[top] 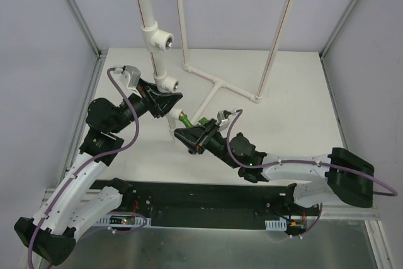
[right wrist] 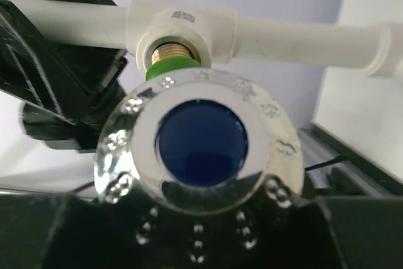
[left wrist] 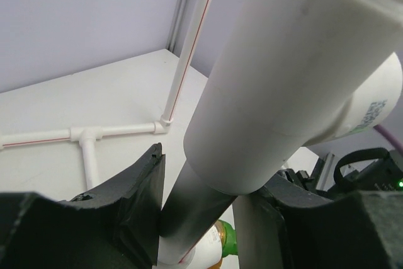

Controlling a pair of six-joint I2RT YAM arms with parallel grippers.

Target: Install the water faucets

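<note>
The white upright pipe (top: 157, 62) leans in the top view, with several T-shaped outlets. My left gripper (top: 166, 104) is around it, with the pipe filling the space between its fingers. Lower down, my right gripper (top: 189, 138) is at a faucet whose green collar (right wrist: 173, 65) and brass thread (right wrist: 169, 52) meet the mouth of a white T outlet (right wrist: 179, 20). The faucet's chrome knob (right wrist: 277, 111), with a blue cap (right wrist: 201, 143), is between the right fingers. Whether the pads press on it cannot be made out.
Another white outlet (top: 165, 40) is higher on the pipe, its mouth empty. A thinner white pipe frame (top: 230, 88) lies behind on the white board. Clear board (top: 296, 105) is to the right. A dark trough (top: 201, 200) runs along the front.
</note>
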